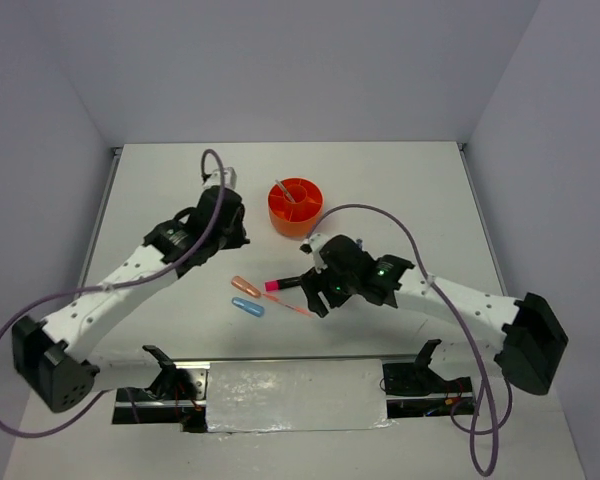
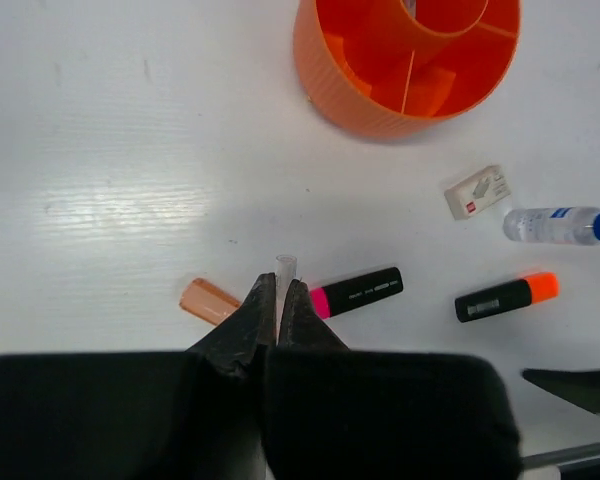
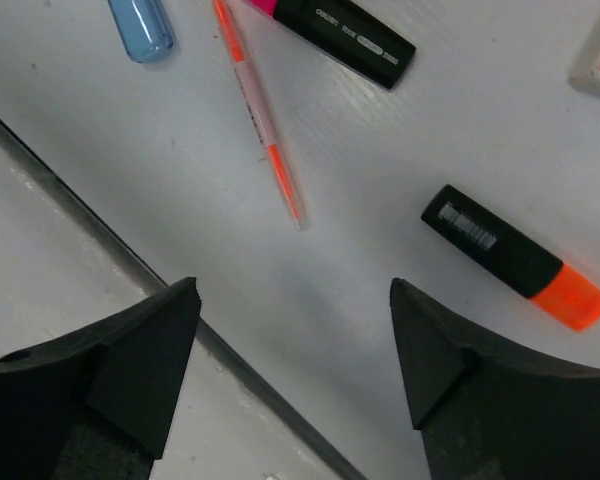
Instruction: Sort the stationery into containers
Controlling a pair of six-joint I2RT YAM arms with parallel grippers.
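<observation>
In the top view my left gripper [image 1: 236,243] hangs above the table, left of the round orange divided container [image 1: 309,222]. It is shut on a thin translucent item [image 2: 286,266], whose tip shows between the fingers. My right gripper stands open and empty above the front of the table. A pink-capped black marker [image 1: 288,283], a peach marker [image 1: 245,286], a blue marker [image 1: 248,306] and a slim orange pen [image 3: 259,112] lie nearby. Farther right are an orange-capped black marker [image 3: 515,258], an eraser box [image 2: 477,192] and a blue-capped clear bottle [image 2: 555,226].
One light stick [image 1: 284,190] stands in the container. The front table edge [image 3: 100,230] runs below the right gripper. The table's left and back right areas are bare.
</observation>
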